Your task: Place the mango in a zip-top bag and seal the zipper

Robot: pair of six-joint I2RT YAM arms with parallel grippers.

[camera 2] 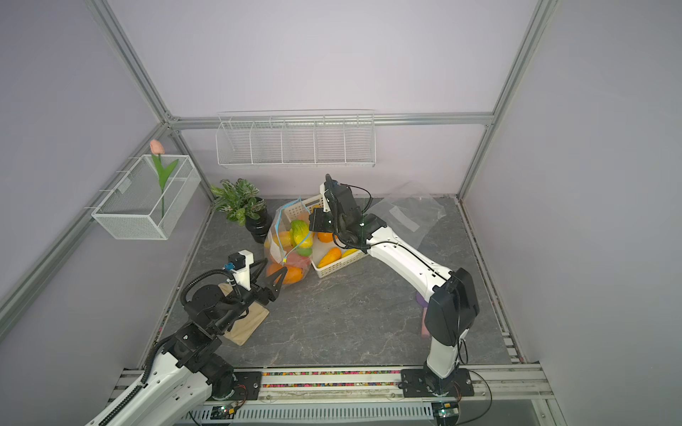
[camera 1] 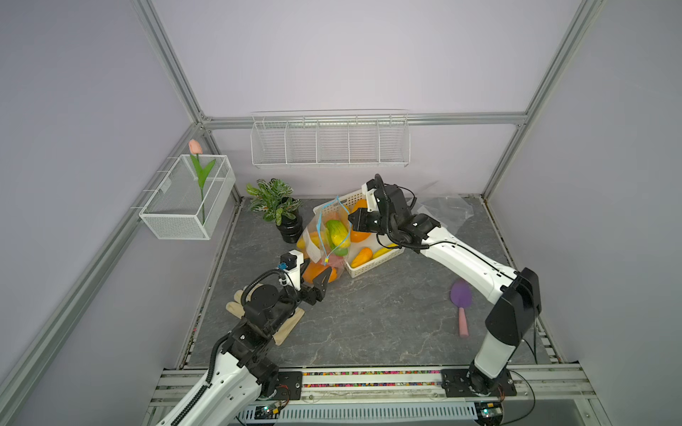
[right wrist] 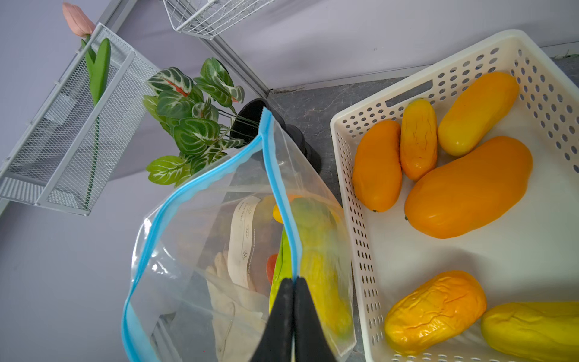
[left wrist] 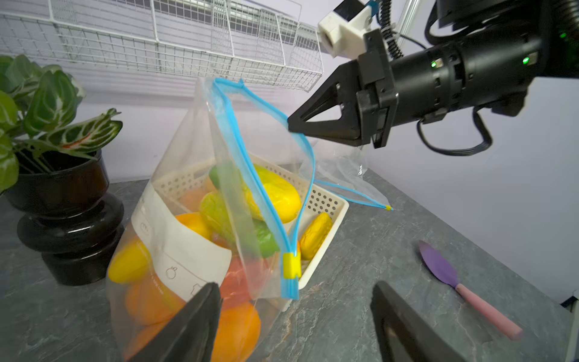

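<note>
A clear zip-top bag (left wrist: 155, 271) with blue zipper and yellow slider (left wrist: 291, 265) stands with its mouth gaping, orange, yellow and green fruits inside. In the right wrist view, my right gripper is shut on the upper zipper edge, raising it. My left gripper is open in front of the bag's slider end, nothing between its fingers.
A white basket (right wrist: 352, 253) of mangoes sits right of the bag, a potted plant (camera 1: 287, 227) behind-left. A purple spatula (camera 1: 461, 294) lies right, a second bag (camera 2: 415, 220) back right, a pair of beige gloves front left.
</note>
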